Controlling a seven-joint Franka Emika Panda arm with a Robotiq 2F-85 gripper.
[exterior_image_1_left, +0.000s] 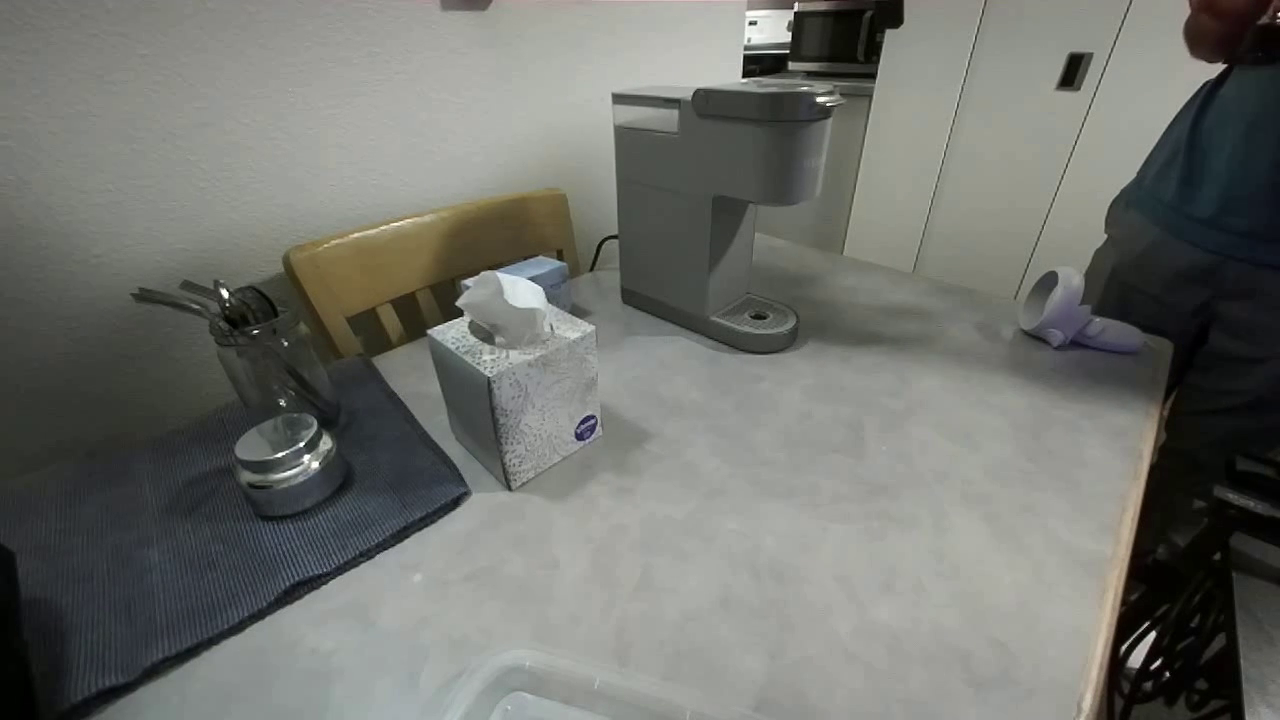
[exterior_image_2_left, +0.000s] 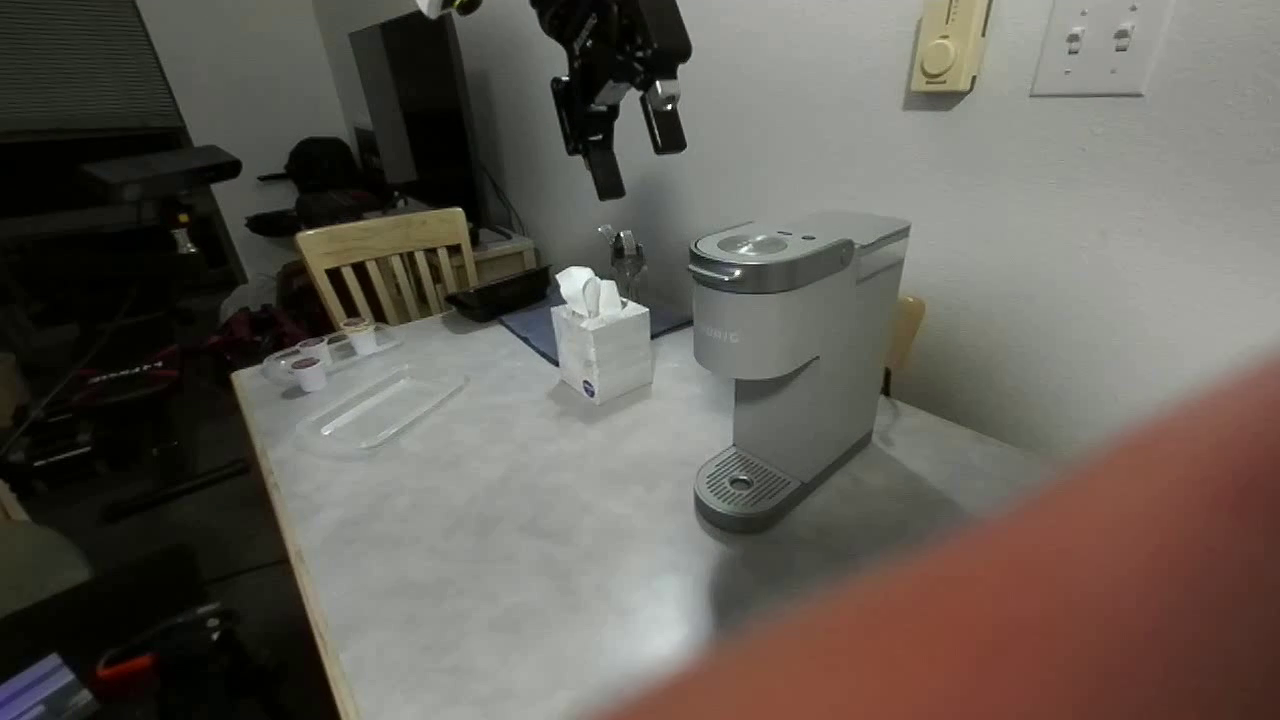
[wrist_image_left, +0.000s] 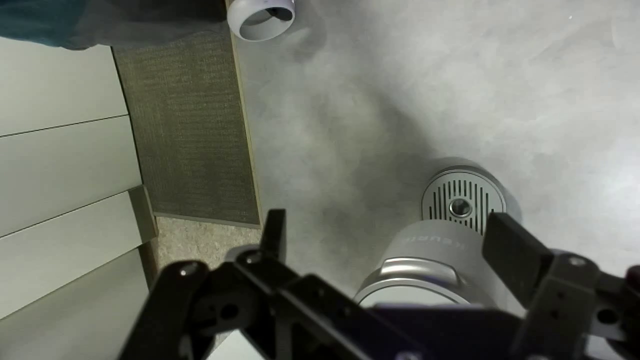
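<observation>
High over the table in exterior view 2, my gripper (exterior_image_2_left: 638, 174) stands open, its two black fingers spread with nothing between them. From the wrist view, the same gripper has its fingers wide apart, and the grey coffee maker (wrist_image_left: 420, 270) shows below and between them without contact. The coffee maker (exterior_image_2_left: 792, 324) stands upright on the table with its lid down and its drip tray (exterior_image_2_left: 744, 484) empty. Exterior view 1 shows the coffee maker (exterior_image_1_left: 720, 204) near the wall; my gripper is outside that view.
A tissue box (exterior_image_1_left: 528, 384) sits left of the coffee maker. On the blue mat (exterior_image_1_left: 144, 540) are a jar of utensils (exterior_image_1_left: 276, 360) and a silver-lidded jar (exterior_image_1_left: 288, 464). Coffee pods (exterior_image_2_left: 310, 374) and a clear lid (exterior_image_2_left: 384, 408) lie near the far edge. A person (exterior_image_1_left: 1224, 228) stands beside the table.
</observation>
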